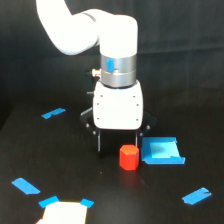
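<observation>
A white arm holds my gripper [119, 142] low over the black table, its dark fingers spread apart with a gap between them. Just below and slightly right of it sits a small red block [129, 158], hexagonal in outline. Right of the block, a blue tape square [173, 159] with a light blue middle lies on the table.
A pale board [64, 213] with something red at its edge lies at the front left. Short blue tape strips [25, 185] mark the table at left, front and right. The dark table is otherwise clear.
</observation>
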